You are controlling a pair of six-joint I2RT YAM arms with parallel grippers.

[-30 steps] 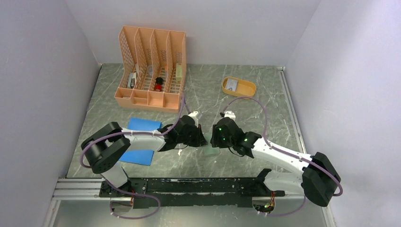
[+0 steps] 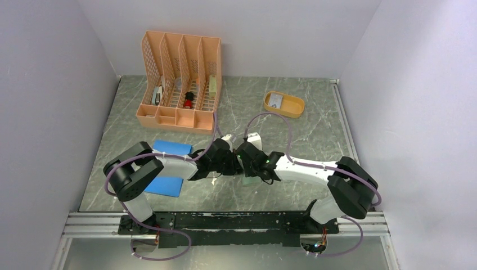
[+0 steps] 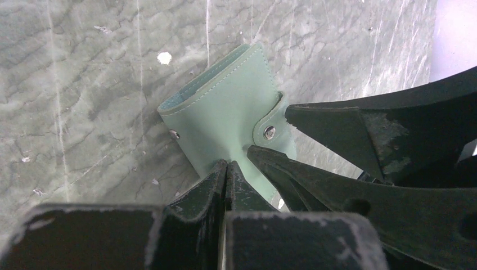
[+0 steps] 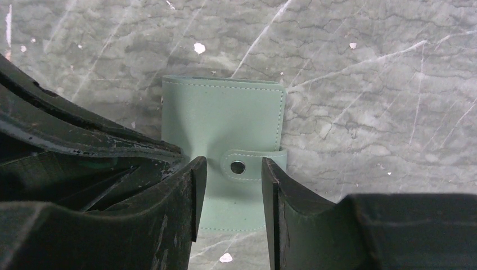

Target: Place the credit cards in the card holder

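A pale green card holder [image 3: 230,107] with a snap flap lies on the marble table. Its upper end shows an opening in the left wrist view. My left gripper is shut at the side of the holder, its fingertips close together against the leather; the pinched part itself is hidden. Over the flap stands my right gripper, open, with one finger on each side of the metal snap [image 4: 237,167]. No credit card can be made out near the holder. In the top view both grippers [image 2: 235,169] [image 2: 243,169] cover most of it.
At the back right is an orange tray [image 2: 296,106] with a pale card-like item [image 2: 275,101] in it. A peach divided rack [image 2: 191,125] with small items stands back left. Blue sheets [image 2: 169,187] lie partly under the left arm. The right side of the table is clear between the tray and my right arm.
My right arm has moved left, bringing its gripper over the holder and close beside the left one. The left arm shifted only slightly.
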